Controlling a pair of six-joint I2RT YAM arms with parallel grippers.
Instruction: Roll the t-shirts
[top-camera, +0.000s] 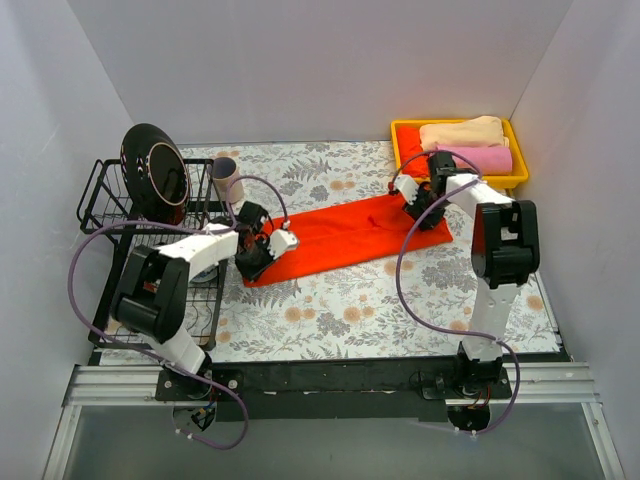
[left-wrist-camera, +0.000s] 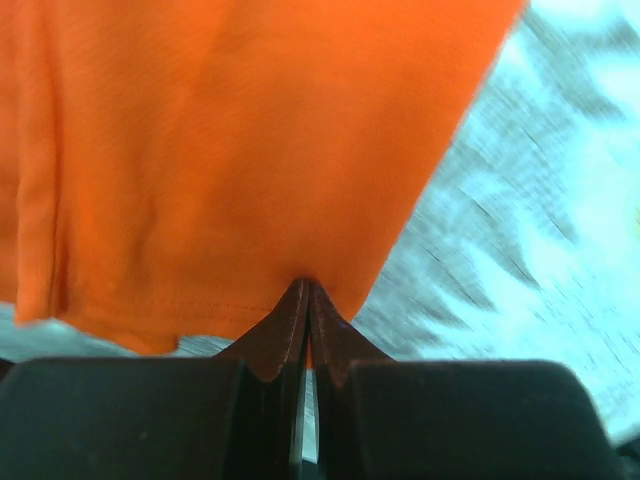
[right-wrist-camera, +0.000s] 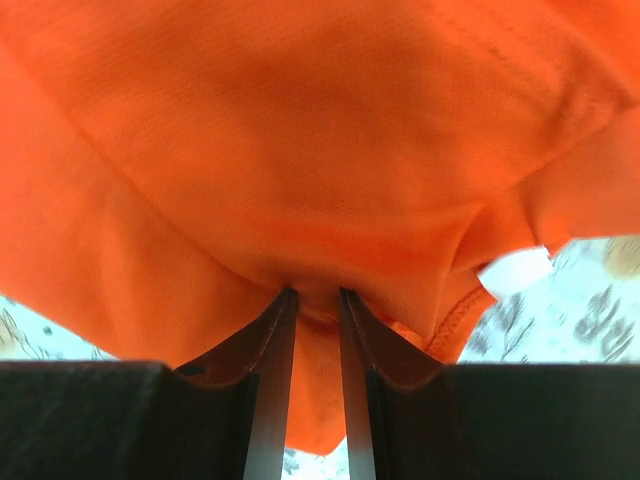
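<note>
An orange t-shirt (top-camera: 340, 236), folded into a long strip, lies slanted across the table. My left gripper (top-camera: 262, 255) is down at its left end; in the left wrist view its fingertips (left-wrist-camera: 305, 292) are shut on the cloth's surface near an edge, and whether cloth is between them is hidden. At the right end my right gripper (top-camera: 412, 208) presses into the folded fabric; in the right wrist view its fingers (right-wrist-camera: 268, 350) stand part open in the cloth, beside a fold with a white label (right-wrist-camera: 515, 272).
A yellow bin (top-camera: 515, 140) with rolled orange, pink and cream cloths stands at the back right. A black dish rack (top-camera: 100, 230) with a pan and a cup fills the left. Patterned table (top-camera: 370, 310) is clear in front.
</note>
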